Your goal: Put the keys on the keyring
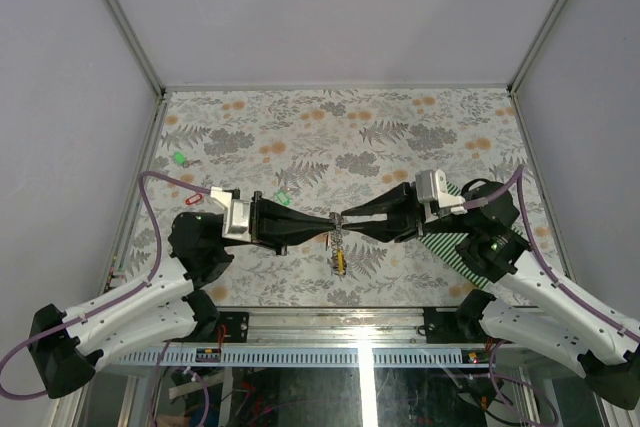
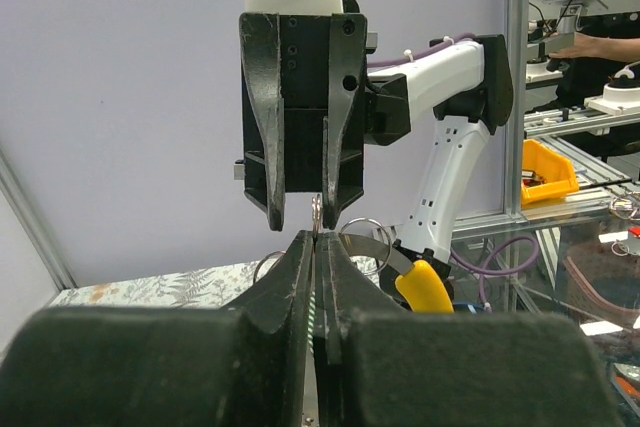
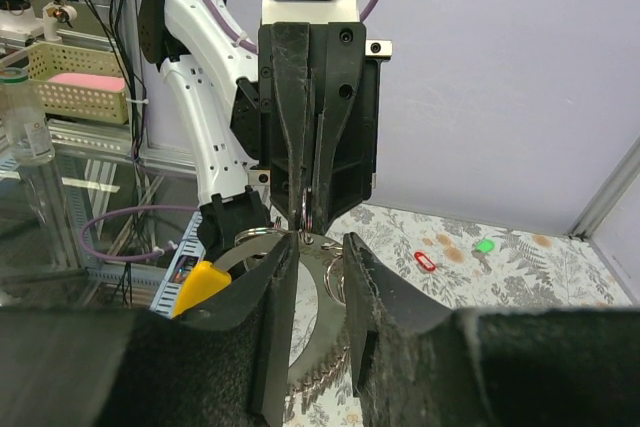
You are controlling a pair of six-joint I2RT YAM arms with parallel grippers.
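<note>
The keyring (image 1: pixel 336 234) hangs from my left gripper (image 1: pixel 333 224), which is shut on a thin part of it. Below hangs a yellow-headed key (image 1: pixel 340 263); both wrist views show its yellow head (image 2: pixel 425 288) beside loops and a curved metal band (image 3: pixel 318 322). A small metal loop (image 3: pixel 308 209) stands up at the left fingertips. Facing it closely, my right gripper (image 1: pixel 344 221) is part open, with its fingers (image 2: pixel 275 209) on either side of that loop. Whether they touch it I cannot tell.
A red-framed key (image 1: pixel 194 199) and a green-headed key (image 1: pixel 180 159) lie at the table's left. Another green item (image 1: pixel 282 198) is behind the left gripper. Green striped cloth (image 1: pixel 455 250) lies under the right arm. The back of the table is clear.
</note>
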